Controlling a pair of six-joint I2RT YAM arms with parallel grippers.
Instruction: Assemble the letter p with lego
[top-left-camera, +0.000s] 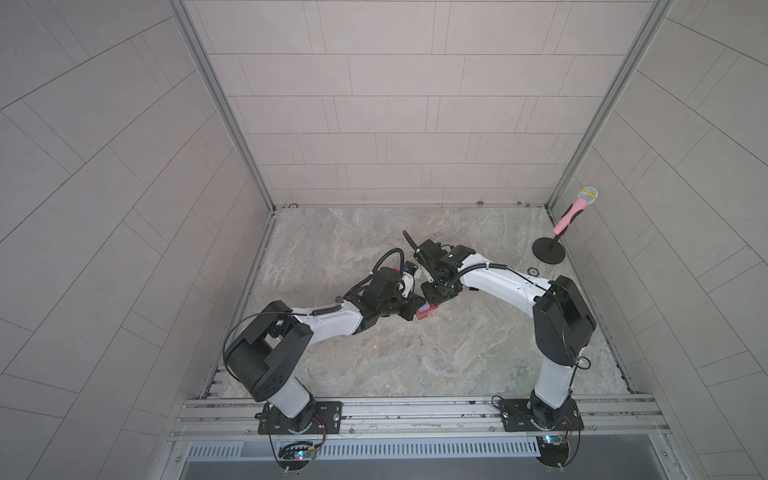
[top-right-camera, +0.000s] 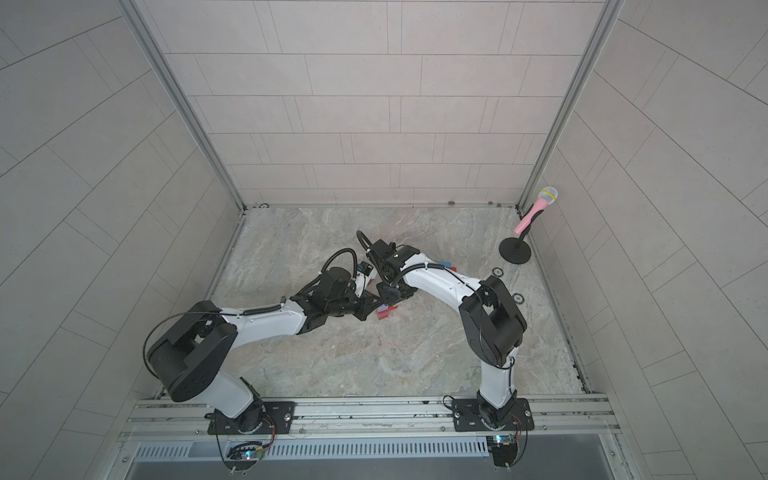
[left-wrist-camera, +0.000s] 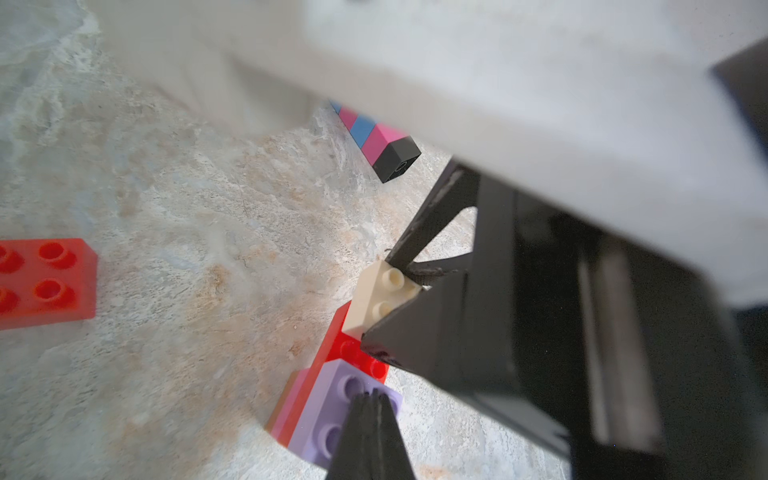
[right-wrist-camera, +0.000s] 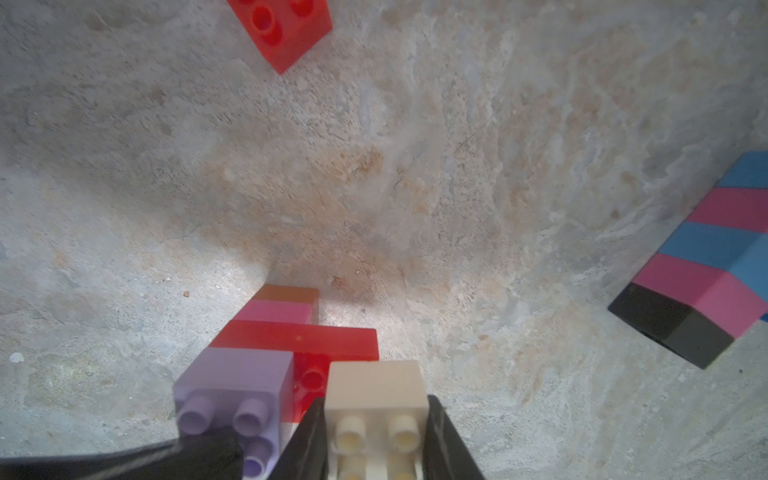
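A cream brick (right-wrist-camera: 374, 380) is pinched by my right gripper, which is shut on it. It sits against the red brick (right-wrist-camera: 352, 342) of a small stack, beside a purple brick (right-wrist-camera: 233, 372); whether it is pressed fully on I cannot tell. Pink (right-wrist-camera: 276, 312) and brown bricks (right-wrist-camera: 293, 294) lie behind the red one. My left gripper is shut, its tips in front of the purple brick's studded face and apparently touching it. No object shows between its fingers. In the top left view, the arms hide most of the stack (top-left-camera: 425, 311).
A loose red brick (left-wrist-camera: 48, 281) lies apart from the stack. A row of blue and pink bricks with a black end (right-wrist-camera: 677, 324) lies on the other side. A pink microphone on a stand (top-left-camera: 569, 217) is at the far right. The front of the table is clear.
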